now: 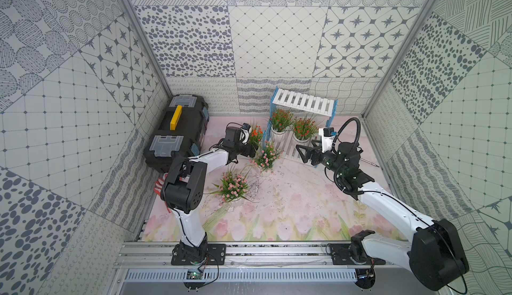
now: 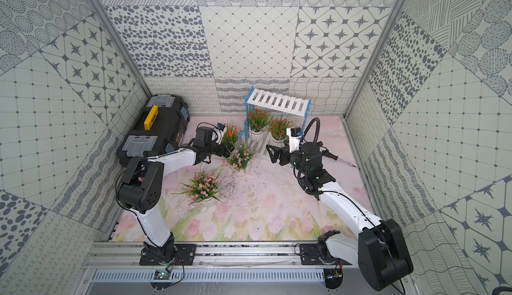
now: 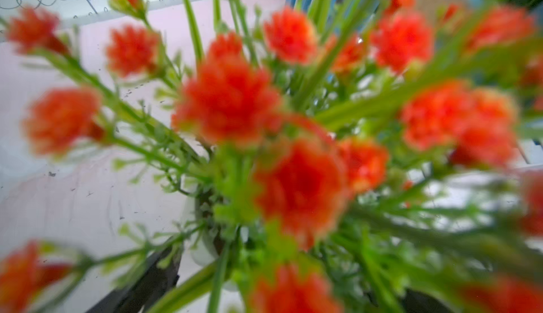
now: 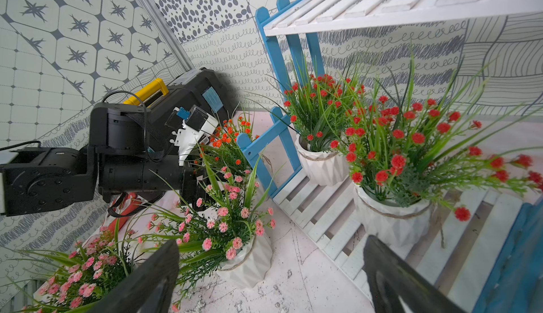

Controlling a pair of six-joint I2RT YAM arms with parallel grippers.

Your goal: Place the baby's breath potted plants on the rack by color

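An orange-red potted plant [image 1: 256, 133] stands on the table left of the rack [image 1: 298, 148], its blooms [image 3: 229, 101] filling the left wrist view. My left gripper [image 1: 251, 150] is low against this plant. Two dark fingers show at the bottom of the left wrist view; the foliage hides most of the pot and the grip. Two red plants in white pots [image 4: 390, 219] [image 4: 322, 163] sit on the rack's lower shelf. Two pink plants [image 1: 266, 157] [image 1: 233, 185] are on the table. My right gripper is open and empty, in front of the lower shelf.
The rack's white upper shelf [image 1: 304, 102] is bare. One pink plant is close beside the left gripper and the rack's blue side [image 4: 268, 154]. A black toolbox [image 1: 178, 129] occupies the back left. Front centre and front right of the table are clear.
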